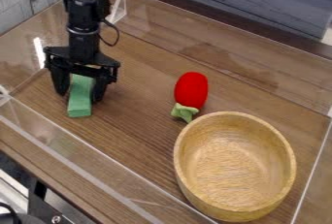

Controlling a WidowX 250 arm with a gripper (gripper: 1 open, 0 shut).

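My black gripper point(82, 71) is open, its fingers spread low around a green block point(81, 99) on the wooden table at the left. The block stands out below the gripper, its upper part partly hidden by the fingers.
A red object with a green top point(191, 91) lies at the centre right. A large tan bowl point(234, 165) sits at the lower right. The table point(234, 39) is clear at the back, with a raised edge along the top and left.
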